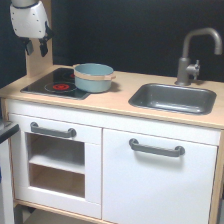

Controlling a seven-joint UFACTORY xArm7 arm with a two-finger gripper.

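Observation:
At the upper left, my white gripper (36,48) points down with its dark fingers spread apart and nothing between them. It is above the height of the stove and to its left. A blue-grey pot (94,78) with tan handles stands upright on the wooden counter, partly over the right side of the black stove (58,83). The gripper and the pot are well apart. The inside of the pot cannot be made out.
A grey sink (173,97) is set into the counter (120,98) on the right, with a tall faucet (187,62) behind it. Below are an open-shelved oven door (60,134) and a shut white cupboard door (150,185). Counter between pot and sink is bare.

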